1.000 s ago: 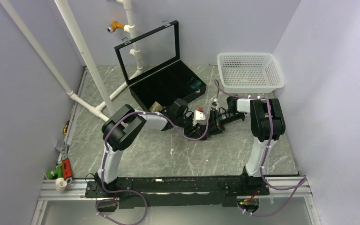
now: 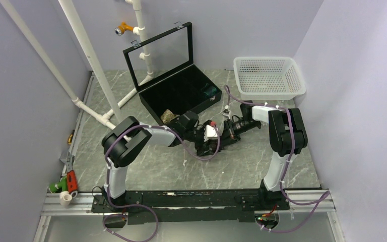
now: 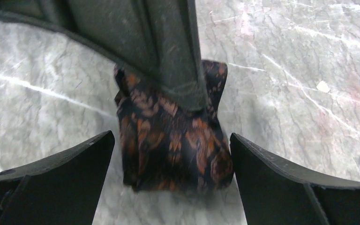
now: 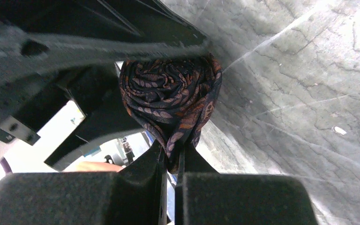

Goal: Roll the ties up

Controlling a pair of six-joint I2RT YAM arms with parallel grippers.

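A dark tie with an orange-brown pattern is rolled into a bundle. In the right wrist view its narrow end runs down into my right gripper, which is shut on it. My left gripper stands open, a finger on one side of the bundle and the other finger on the opposite side. In the left wrist view the right gripper's dark finger covers the upper part of the tie roll. From above, the two grippers meet near the middle of the table and mostly hide the tie.
Behind the left arm stands an open black box with a gold-patterned roll at its near corner and a dark green roll inside. A white basket sits at the back right. The front of the table is clear.
Over the last second my left gripper has shifted slightly left and toward the front.
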